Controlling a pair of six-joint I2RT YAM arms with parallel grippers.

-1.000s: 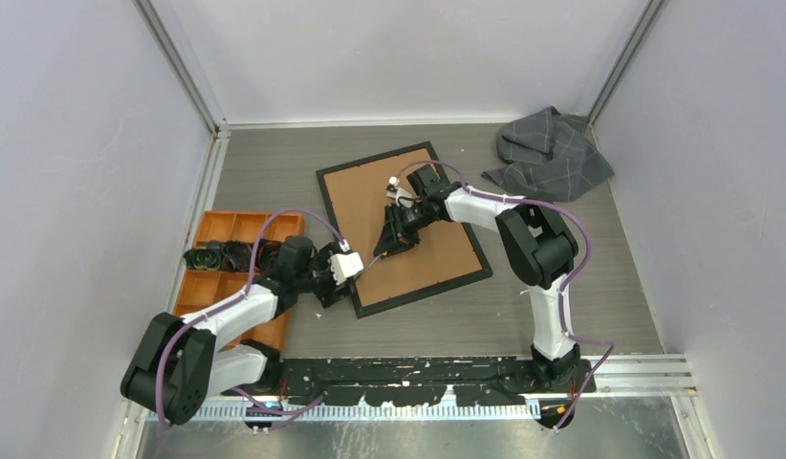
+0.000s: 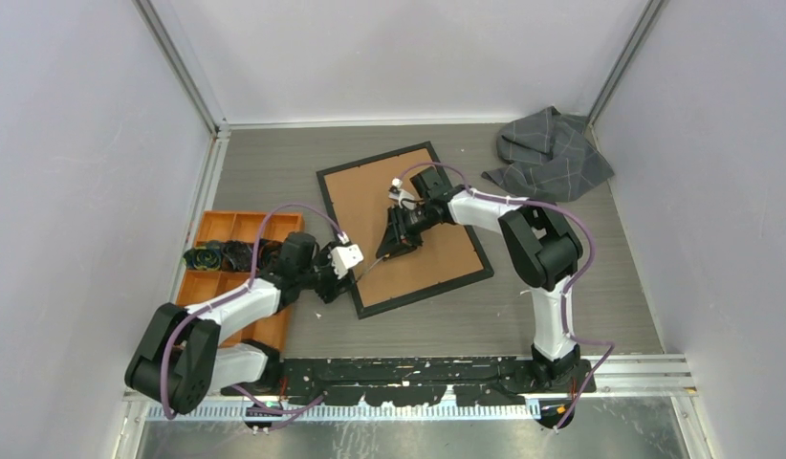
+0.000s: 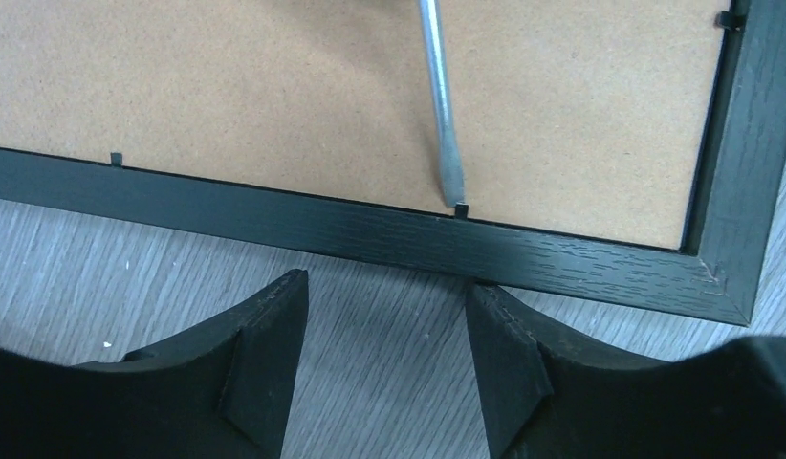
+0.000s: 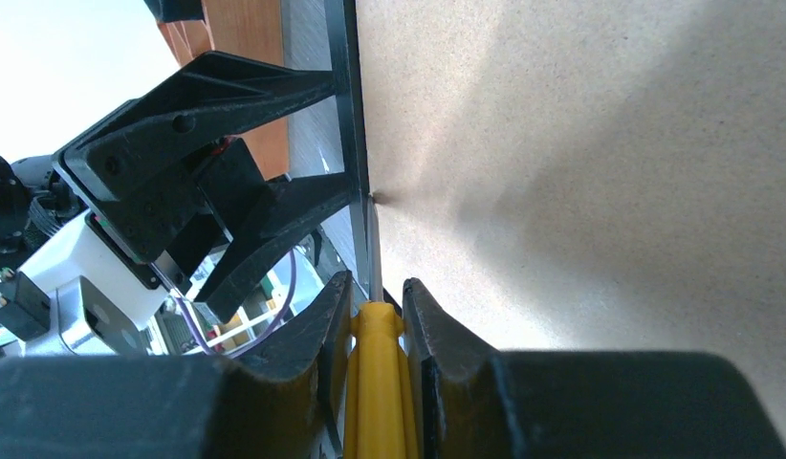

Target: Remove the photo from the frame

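The black picture frame (image 2: 418,296) lies back-up on the table, its brown backing board (image 2: 437,263) held by small black tabs along the inner edge. My right gripper is shut on a screwdriver with a yellow handle (image 4: 378,392). Its metal blade (image 3: 437,96) reaches down to a tab (image 3: 461,211) at the frame's inner edge, near a corner. My left gripper stands open at the outer edge of that side, nothing visible between its fingers.
An orange divided tray (image 2: 217,225) with dark coiled items sits at the left, under my left arm. A grey checked cloth (image 2: 552,153) lies at the back right. The table's front right is clear.
My left arm has shifted very slightly at the frame's left edge. My right gripper and screwdriver are nearly unchanged.
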